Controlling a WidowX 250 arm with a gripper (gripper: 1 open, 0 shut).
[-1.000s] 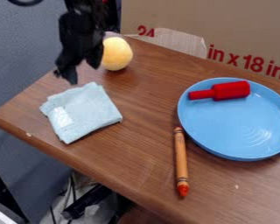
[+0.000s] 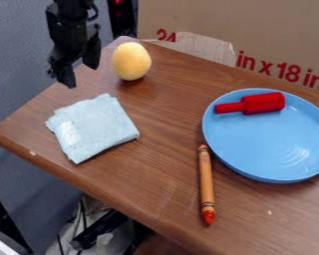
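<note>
The black gripper (image 2: 75, 66) hangs at the upper left, above the table's left edge, with its fingers pointing down; it is too dark and small to judge whether it is open or shut. It is left of a yellow round object (image 2: 132, 60) and above a folded pale blue cloth (image 2: 93, 127). A blue plate (image 2: 269, 149) on the right holds a red object with a handle (image 2: 262, 102). A large orange crayon (image 2: 206, 183) lies beside the plate, toward the front.
A cardboard box (image 2: 242, 30) stands along the back of the table. The wooden table (image 2: 149, 189) has clear space in its middle and front. Its left edge drops off near the cloth.
The gripper has moved up and left, away from the yellow object and the cloth. The objects on the table have not visibly moved.
</note>
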